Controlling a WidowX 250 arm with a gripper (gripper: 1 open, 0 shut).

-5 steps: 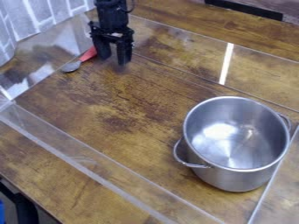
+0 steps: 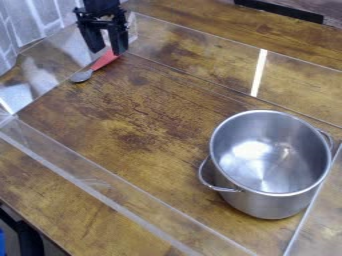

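Note:
My black gripper (image 2: 104, 40) is at the top left, above a spoon (image 2: 82, 75) with a red handle and a grey head that lies on the wooden table (image 2: 147, 120). The gripper is small and dark here, and it is open. A large steel pot (image 2: 267, 163) with side handles stands at the lower right.
Clear plastic panels border the table at the left, bottom and right. A white tape strip (image 2: 258, 69) marks the upper right. The middle of the table is free.
My gripper has moved left and up from right of the spoon to over its handle end. The pot has stayed in place.

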